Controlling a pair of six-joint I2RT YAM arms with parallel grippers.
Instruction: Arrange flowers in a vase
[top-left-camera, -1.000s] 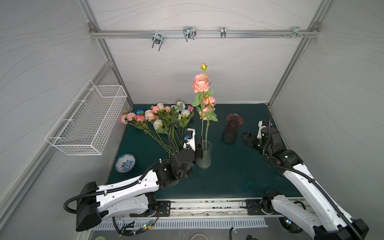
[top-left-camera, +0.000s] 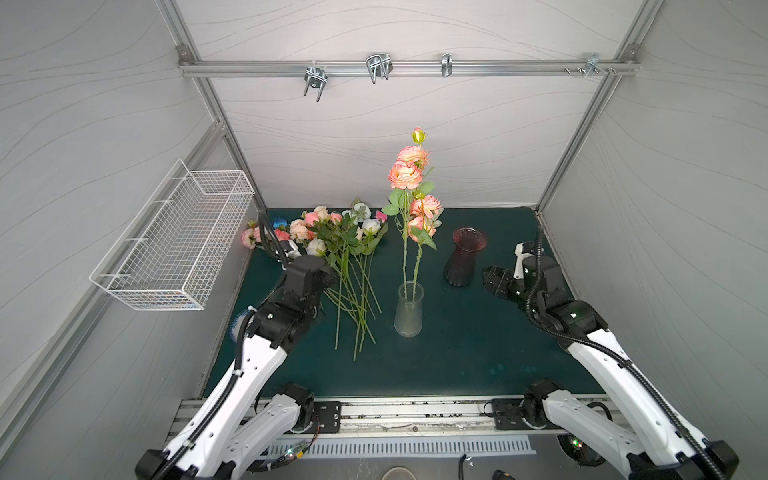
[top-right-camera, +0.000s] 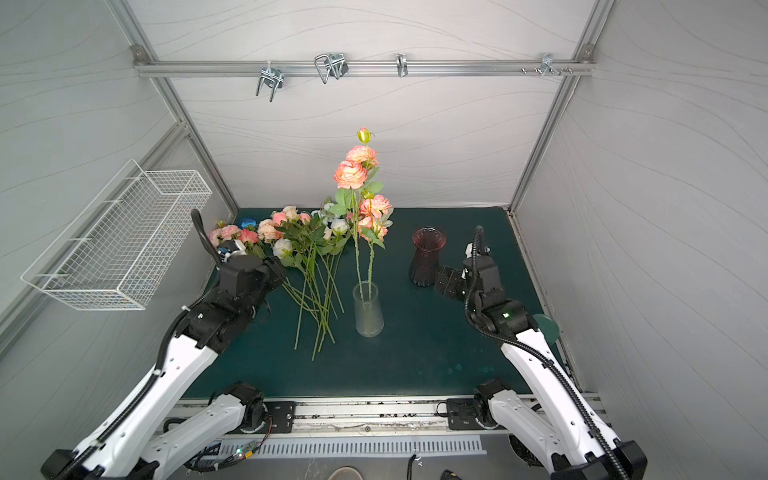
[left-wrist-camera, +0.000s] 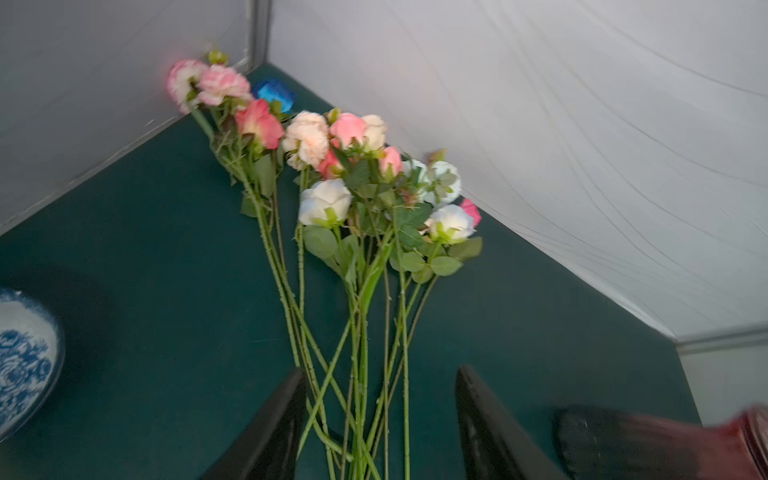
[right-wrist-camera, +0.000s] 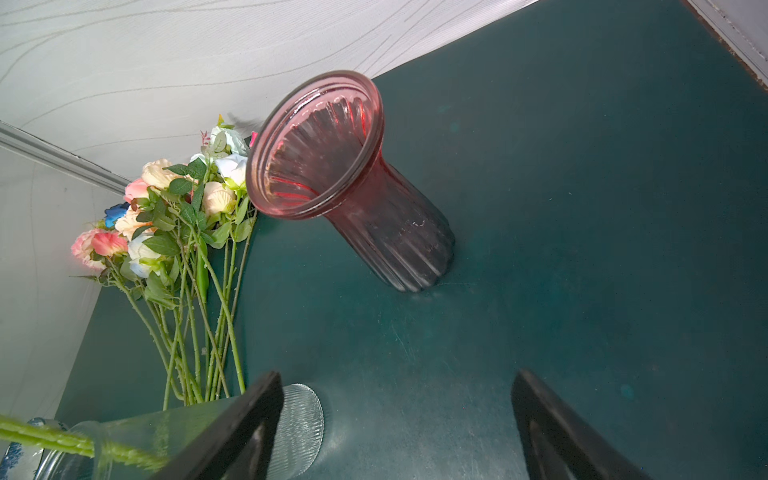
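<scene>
The clear glass vase stands upright mid-table, holding tall peach-pink flowers whose stems reach down inside it. Loose pink, cream, white and blue flowers lie in a bunch at the back left, stems pointing to the front. My left gripper is open above those stem ends, nothing held. My right gripper has its fingers well apart and empty, right of both vases. Seen from the right wrist, the clear vase's base shows partly behind one finger.
A dark red ribbed vase stands empty behind the clear one. A blue-and-white bowl sits at the left edge. The white wire basket hangs on the left wall. Front right of the table is bare.
The left arm has swung left and back, from beside the clear vase to over the loose stems. The flowers in the vase shifted slightly right early on. The right arm has hardly moved.
</scene>
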